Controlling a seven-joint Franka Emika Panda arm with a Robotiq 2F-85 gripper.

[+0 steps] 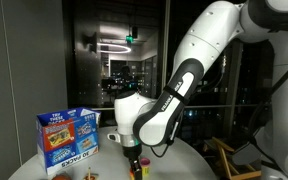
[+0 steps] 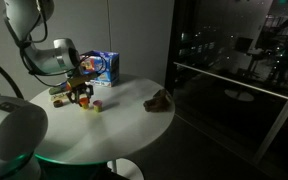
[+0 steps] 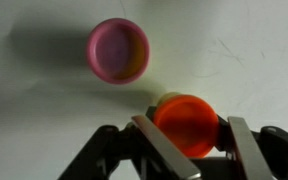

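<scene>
An orange-red round, cup-like object sits between the fingers of my gripper in the wrist view, its top facing the camera. The gripper is shut on it. A pale yellowish edge shows just beneath its far side. Apart from it, up and to the left, stands a pink cup with its open mouth upward. From exterior view 2, the orange object appears under the gripper, with the pink cup close beside it. Whether the held object touches the table is hard to tell.
On the round white table, a blue snack box stands at the back. Small items, including an orange-red one, lie near that box. A brown object rests near the table's edge. Much of the table's front is clear.
</scene>
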